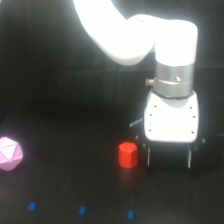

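A red block (128, 154) with flat faces sits on the dark surface near the middle of the camera view. To its right hangs my white gripper (169, 164), pointing down. Its two thin fingers are spread wide apart and nothing shows between them. The left finger is close to the block's right side, with a small gap between them in the picture; how their depths compare, I cannot tell. At the left edge lies a pink many-sided object (10, 154), partly cut off by the frame and far from the gripper.
Small blue marks lie along the front, among them a left mark (32, 206), a middle mark (82, 210) and a right mark (130, 214). Between the pink object and the red block the dark surface is clear. Behind hangs a dark backdrop (60, 70).
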